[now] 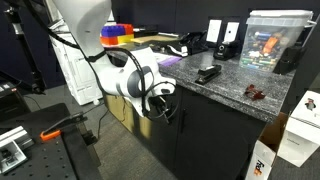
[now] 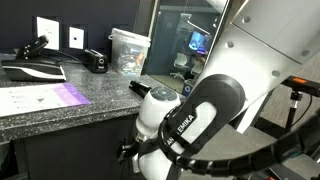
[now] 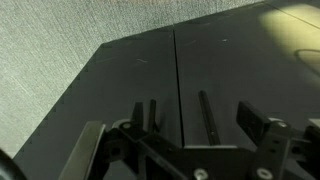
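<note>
Dark cabinet doors (image 3: 120,85) fill the middle of the wrist view, split by a thin vertical seam. Two dark bar handles stand on them, a left handle (image 3: 152,115) and a right handle (image 3: 208,118). My gripper is open, its fingers spread wide on either side of both handles, with nothing seen between them. In exterior view 1 the gripper (image 1: 160,106) hangs low in front of the cabinet front (image 1: 225,135), below the counter edge. Whether the fingers touch the doors cannot be told.
Above the doors runs a speckled countertop (image 1: 240,85) with a black stapler (image 1: 207,74), a small red-brown item (image 1: 254,92) and a clear lidded bin (image 1: 275,42). White boxes (image 1: 300,130) stand at the right. A dark table (image 1: 45,155) lies at the lower left; grey floor (image 3: 50,50) shows.
</note>
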